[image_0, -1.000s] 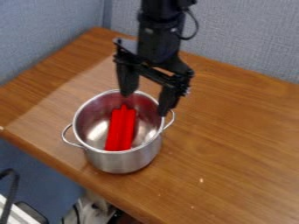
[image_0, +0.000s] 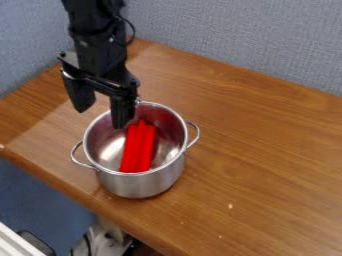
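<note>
A steel pot (image_0: 152, 178) with two side handles stands on the wooden table. Inside it lies a long red object (image_0: 138, 150), running front to back. My black gripper (image_0: 102, 100) hangs over the pot's back left part, its fingers spread open. The right finger partly hides the pot's interior; whether it touches anything is unclear.
The wooden table (image_0: 261, 160) is bare to the right of the pot and behind it. The table's front left edge runs close by the pot, with a blue surface below. Grey walls stand at the back.
My gripper has moved left across the pot, from its right side to its back left. The pot and red object look unmoved.
</note>
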